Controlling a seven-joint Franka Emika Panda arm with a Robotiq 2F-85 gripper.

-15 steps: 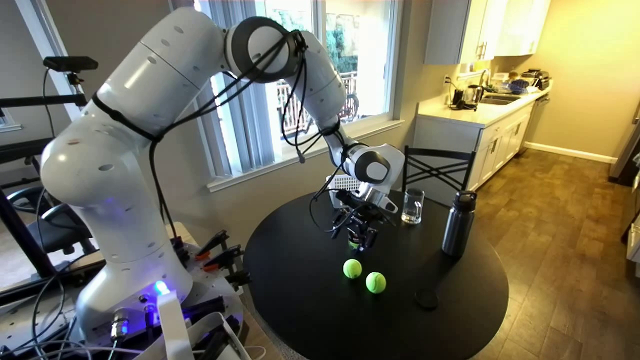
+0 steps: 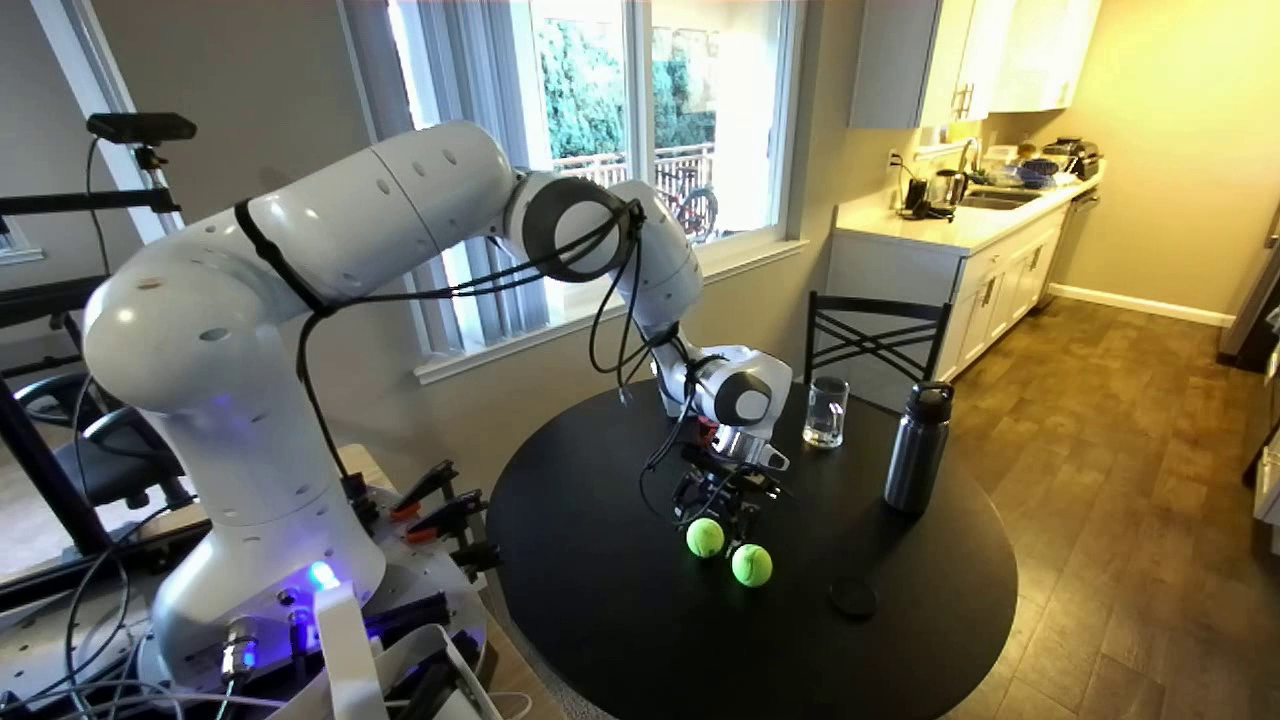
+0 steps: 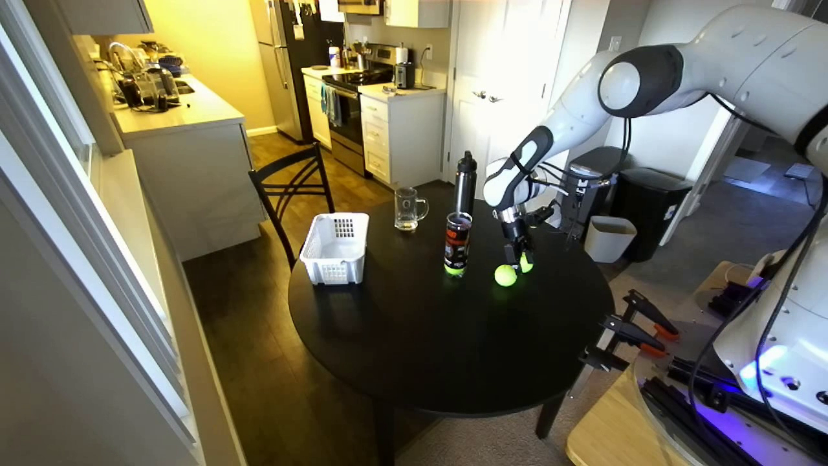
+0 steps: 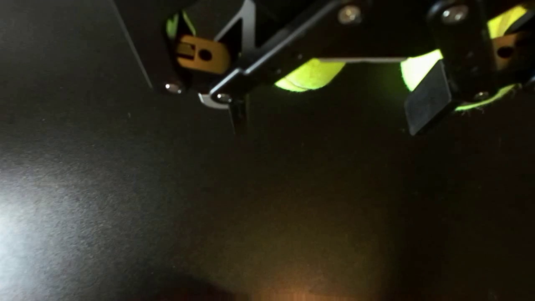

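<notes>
Two bright green tennis balls lie close together on the black round table (image 2: pixel 600 600): a left ball (image 2: pixel 705 538) and a right, nearer ball (image 2: pixel 752 565). My gripper (image 2: pixel 714 516) is low over the table, right at the balls, its fingers apart. In the wrist view a finger (image 4: pixel 239 115) stands on the left and another (image 4: pixel 429 100) on the right. One ball (image 4: pixel 313 75) shows in the gap between them, partly hidden by the linkage. The other ball (image 4: pixel 420 67) is partly covered by the right finger. Whether the fingers touch either ball cannot be made out.
A clear ball can (image 3: pixel 457 244) with a green ball at its bottom stands near the gripper. Also on the table are a white basket (image 3: pixel 335 248), a glass mug (image 3: pixel 405 210), a dark bottle (image 3: pixel 465 186) and a black disc (image 2: pixel 853 598). The table's front is clear.
My gripper has come down and toward the two balls, away from the can it stood in front of. The balls have not visibly moved.
</notes>
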